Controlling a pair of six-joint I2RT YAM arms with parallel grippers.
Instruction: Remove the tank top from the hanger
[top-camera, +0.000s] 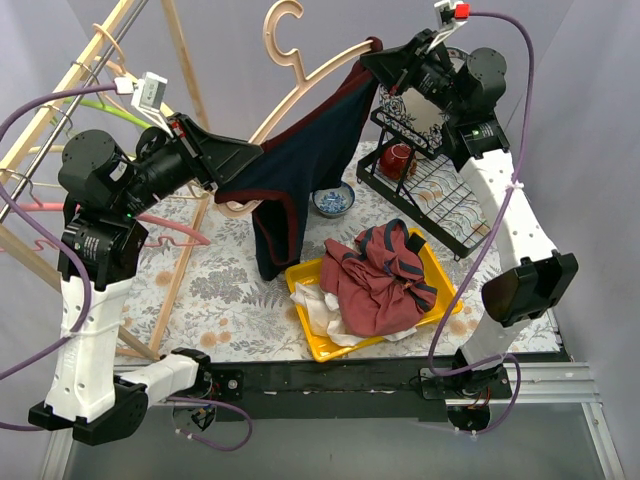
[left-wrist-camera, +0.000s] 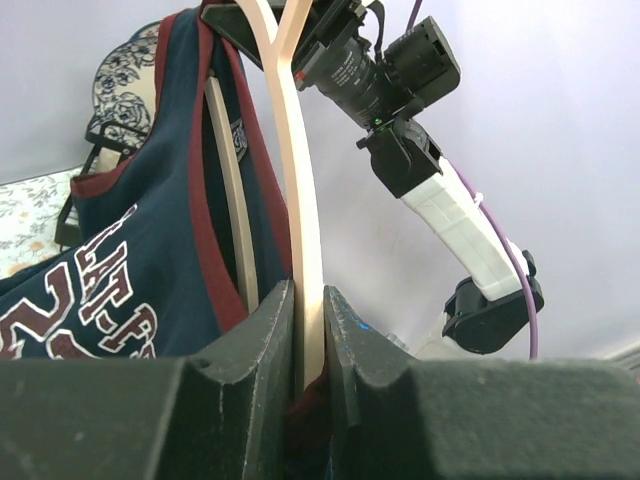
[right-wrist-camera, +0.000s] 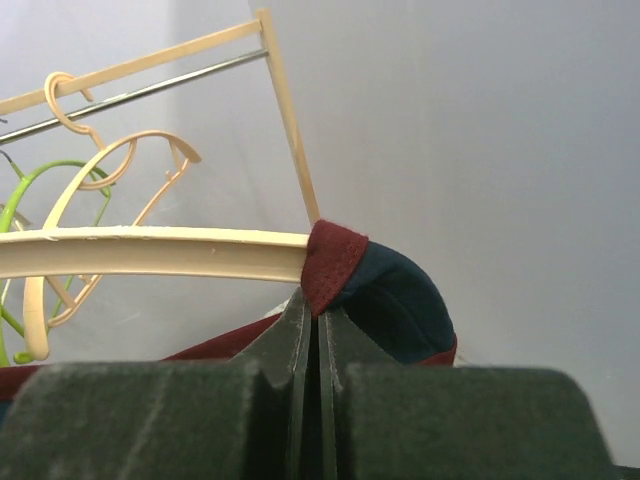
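Observation:
A navy tank top (top-camera: 312, 155) with maroon trim hangs from a cream wooden hanger (top-camera: 292, 98), stretched between both arms above the table. In the left wrist view, my left gripper is shut on the hanger's arm (left-wrist-camera: 300, 200), with maroon cloth bunched at its fingers. White lettering (left-wrist-camera: 100, 295) shows on the fabric there. My right gripper is shut on the tank top's maroon-edged strap, just beneath the hanger's other end. The strap (right-wrist-camera: 335, 265) still wraps that end. How much cloth lies inside the left fingers is hard to see.
A yellow tray (top-camera: 440, 280) with a crumpled red garment (top-camera: 375, 285) sits below. Behind stand a patterned bowl (top-camera: 333, 200) and a black dish rack (top-camera: 430, 205). At left, a wooden rack (top-camera: 185, 60) carries several hangers, close to my left arm.

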